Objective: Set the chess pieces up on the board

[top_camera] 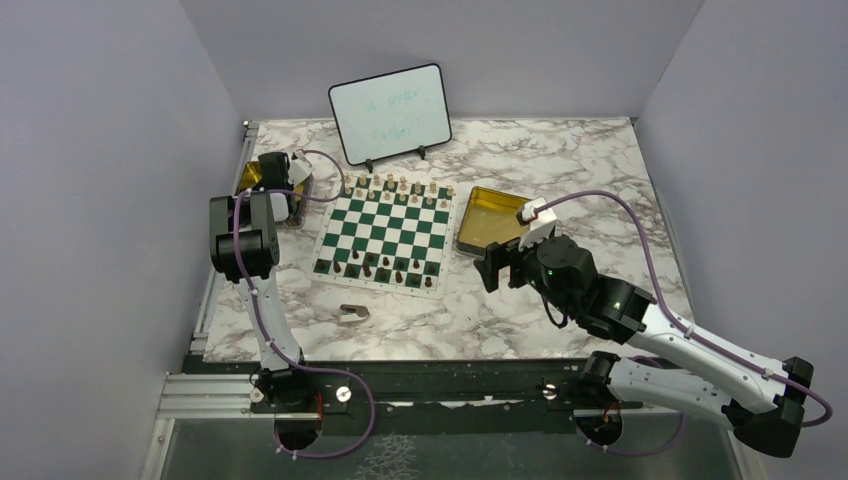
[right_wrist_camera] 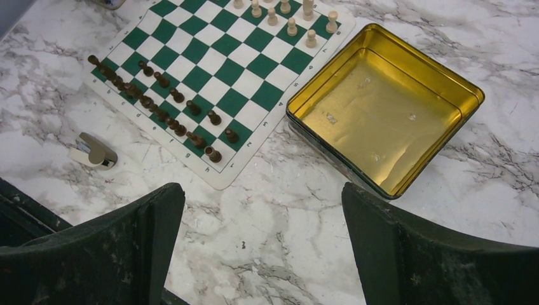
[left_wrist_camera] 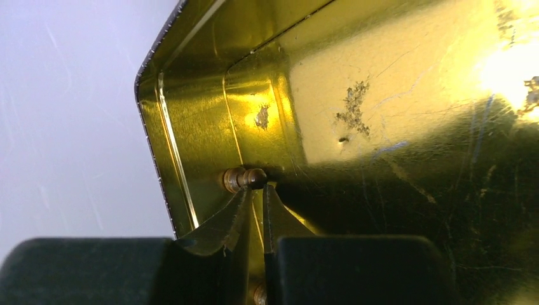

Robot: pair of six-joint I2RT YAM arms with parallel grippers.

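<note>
In the left wrist view a dark brown chess piece [left_wrist_camera: 245, 179] lies on its side by the wall of the gold left tray [left_wrist_camera: 181, 159]. My left gripper is shut with nothing visible between its fingers; the piece lies just beyond the tips. Part of a second dark piece [left_wrist_camera: 260, 293] shows lower down, mostly hidden by the fingers. Over the marble table my right gripper is open and empty. The green and white board [top_camera: 385, 235] carries dark pieces [top_camera: 367, 270] along its near side and light pieces [top_camera: 402, 185] along its far side.
A second gold tray [right_wrist_camera: 388, 108], empty, stands right of the board. A stapler-like object [top_camera: 353, 313] lies in front of the board, and a small whiteboard [top_camera: 392, 112] stands behind it. Bare marble [top_camera: 560, 160] fills the back right.
</note>
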